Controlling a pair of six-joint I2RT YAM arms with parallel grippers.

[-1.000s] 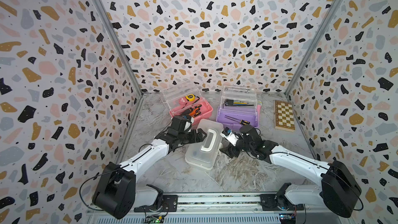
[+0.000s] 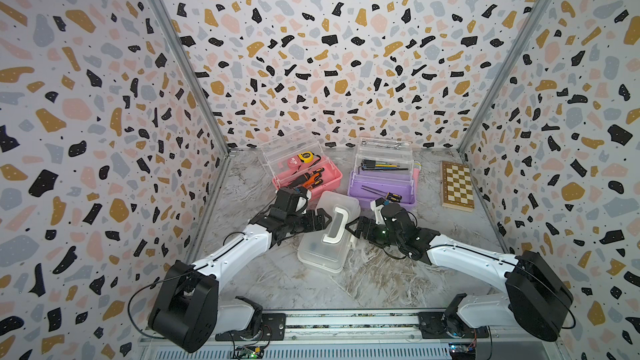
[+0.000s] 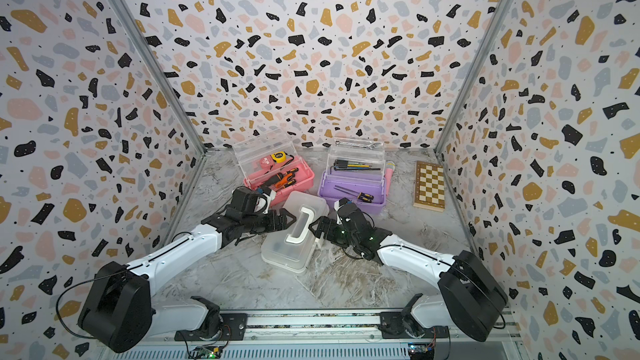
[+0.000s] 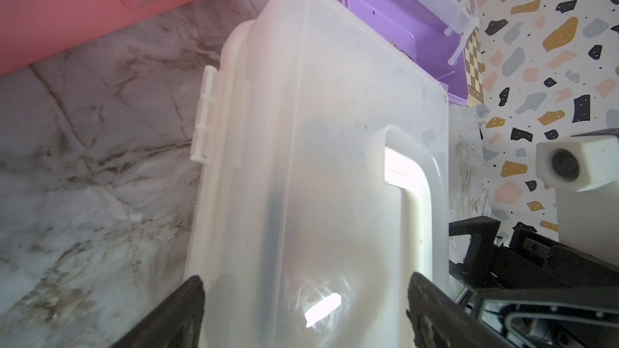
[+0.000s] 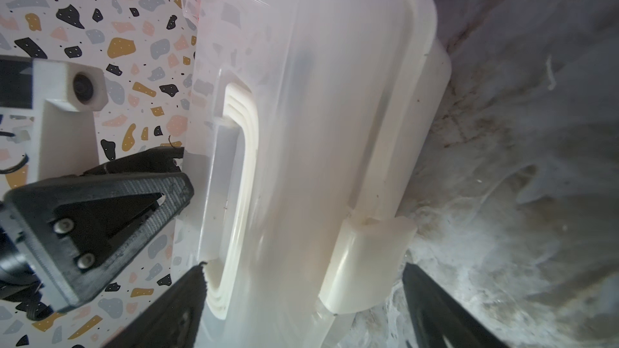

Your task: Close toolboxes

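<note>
A white toolbox with a frosted lid (image 2: 313,251) lies at the middle of the table, its lid down on the base. On its lid is a white handle (image 2: 335,225). Over the lid's left part stands my left gripper (image 2: 326,218), open, nothing between its fingers. At the handle side is my right gripper (image 2: 353,228), its fingers spread above the lid edge around the white latch (image 5: 367,264), which juts outward in the right wrist view. Behind, a pink toolbox (image 2: 331,182) and a purple toolbox (image 2: 380,195) have their clear lids raised.
In the pink box lie an orange tool (image 2: 313,178) and a yellow tape measure (image 2: 305,156). The purple one holds a screwdriver (image 2: 393,196). A chessboard (image 2: 458,186) rests at the far right. Bare table lies in front of the white box.
My right gripper has swung left and away from the front, coming over the white box's edge from beside it. The left arm and the boxes stand as before.
</note>
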